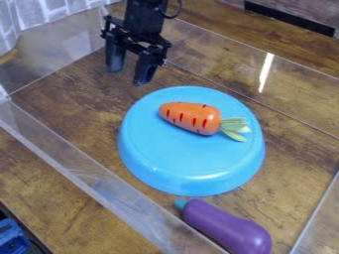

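Observation:
A black gripper (131, 62) at the upper middle stands open over the wooden floor, its two fingers apart with nothing visible between them. Below and to the right of it, an orange toy carrot (189, 116) with pale green leaves lies on an upturned-looking blue plate (187, 168). A purple toy eggplant (225, 226) lies at the bottom right, in front of the plate.
Clear plastic walls (78, 179) edge the wooden work area (63, 95). A blue object (11, 238) shows at the lower left corner, outside the wall. Bare wood lies left and right of the plate.

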